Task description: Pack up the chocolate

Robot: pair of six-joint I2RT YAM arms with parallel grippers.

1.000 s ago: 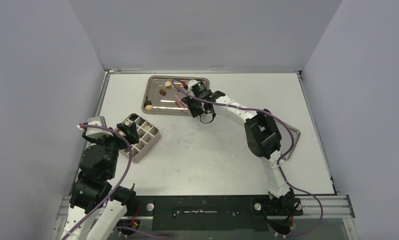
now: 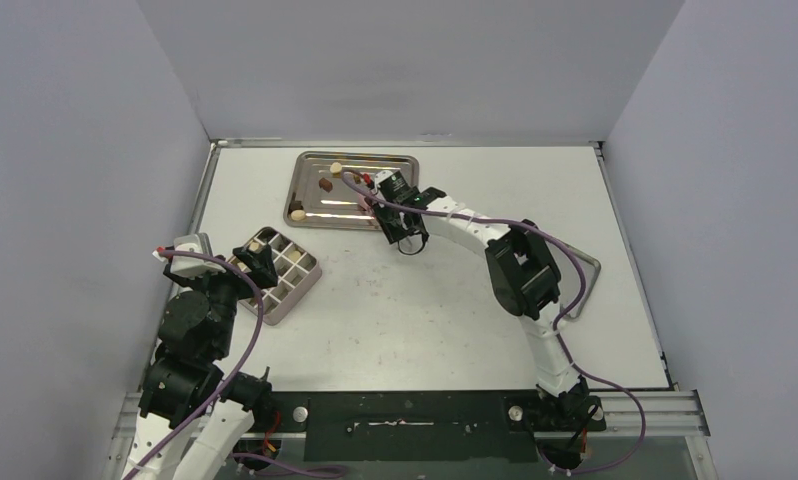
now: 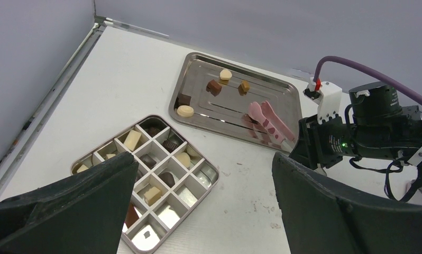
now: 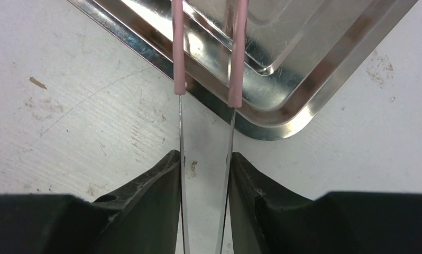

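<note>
The steel tray (image 2: 316,204) at the back holds a few chocolates, among them a brown piece (image 3: 213,87), a white disc (image 3: 226,74) and a cream disc (image 3: 185,110). My right gripper is over the tray's near edge, part open around pink-tipped tongs (image 3: 268,119), whose tips hang over the tray with nothing between them. The grey compartment box (image 3: 162,222), partly filled with chocolates, stands front left of the tray. My left gripper hangs open above the box, nothing between its fingers.
A second metal tray (image 2: 591,275) lies at the right, partly under my right arm. The middle and front of the white table (image 2: 405,320) are clear. Walls enclose the sides and back.
My right gripper with the tongs has moved slightly toward the front of the table, at the tray's near edge. The left arm has not moved.
</note>
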